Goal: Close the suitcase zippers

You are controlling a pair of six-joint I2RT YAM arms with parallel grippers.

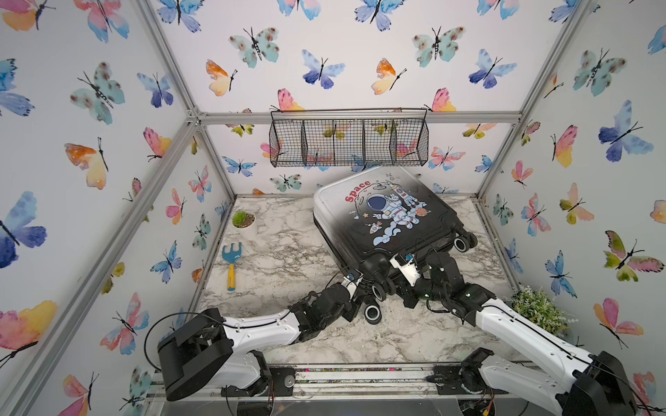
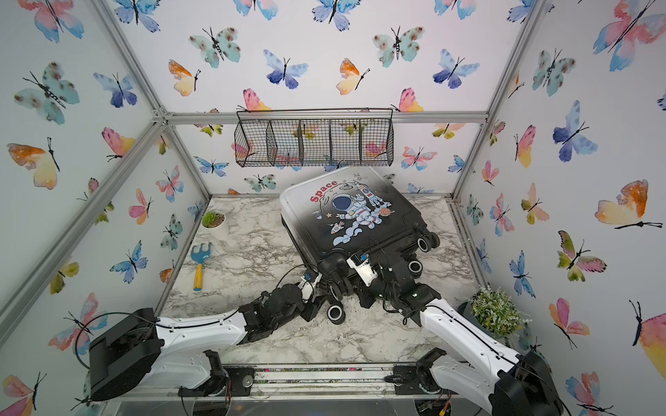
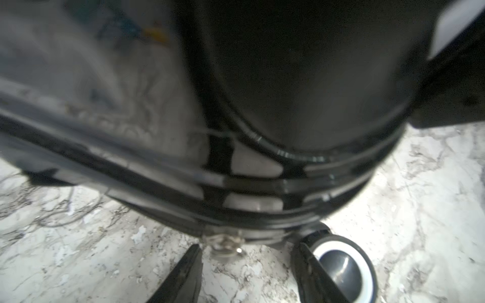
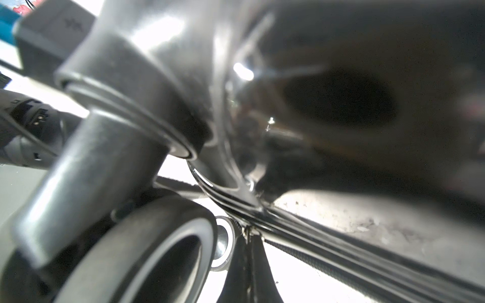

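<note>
A black hard-shell suitcase [image 1: 399, 215] with a "Space" astronaut print lies flat on the table, its near corner and wheels toward me. In the left wrist view its seam [image 3: 242, 214] curves round the corner, and a small shiny metal piece [image 3: 222, 243], blurred, sits at the lower edge. My left gripper is open just below that edge, with nothing clearly held. On the corner's other side my right gripper is shut, tips at the seam beside a wheel [image 4: 151, 252]. A tiny bit of metal shows at these tips; whether it is pinched is unclear.
A second wheel [image 3: 343, 272] stands close by my left gripper's right finger. A toy fork [image 1: 231, 265] and small potted plant [image 1: 242, 220] lie left; a bushy plant [image 1: 539, 310] stands right. The wire basket [image 1: 349, 142] hangs behind. Table front is clear.
</note>
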